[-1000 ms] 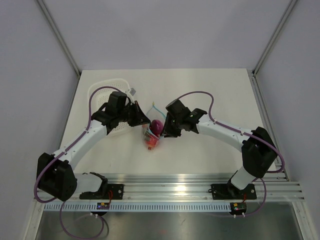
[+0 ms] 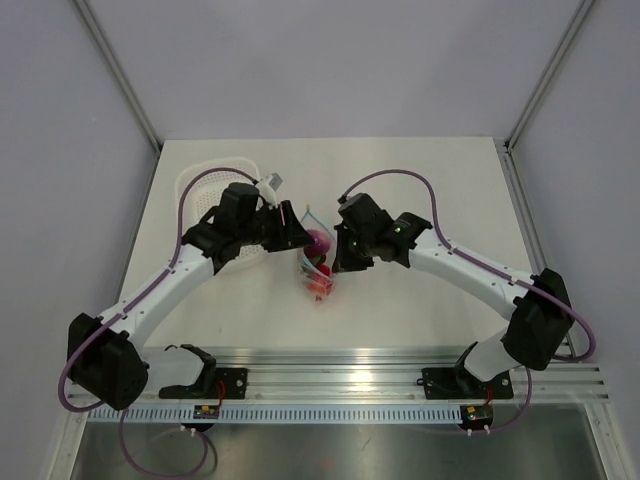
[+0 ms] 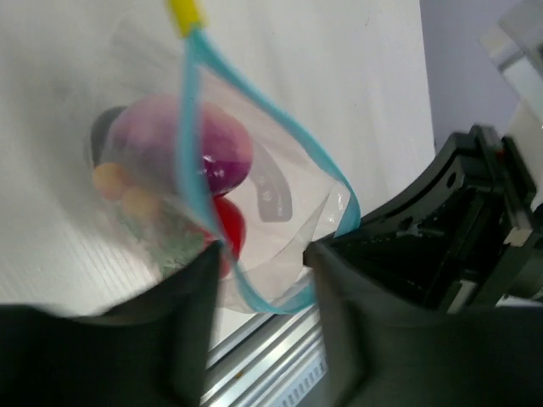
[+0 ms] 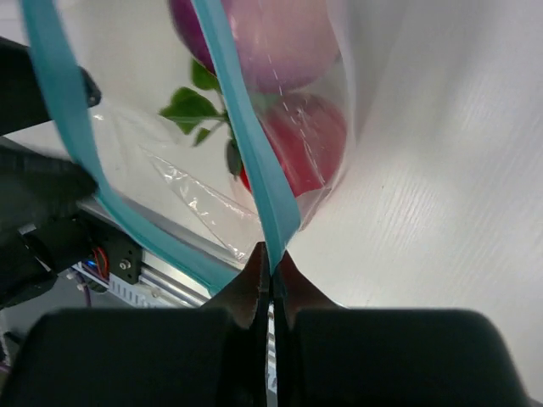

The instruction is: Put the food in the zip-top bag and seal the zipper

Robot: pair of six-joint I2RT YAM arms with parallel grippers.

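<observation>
The clear zip bag (image 2: 319, 289) with a teal rim hangs between the grippers, its mouth spread. Inside it show a purple food item (image 3: 182, 140), a red one (image 4: 305, 144), orange-yellow pieces (image 3: 123, 191) and green leaves (image 4: 188, 108). A yellow zipper slider (image 3: 185, 13) sits at the rim's far end. My right gripper is shut on the teal rim (image 4: 254, 161). Blurred in its own wrist view, my left gripper stands open, fingers apart, with the near rim passing around the gap; whether it touches is unclear.
A white perforated basket (image 2: 212, 165) stands behind the left arm, at the table's left. Bare table (image 2: 440, 180) lies to the back right and in front of the bag. A metal rail (image 2: 330, 360) runs along the front edge.
My left gripper has shifted slightly right. The bag has swung about.
</observation>
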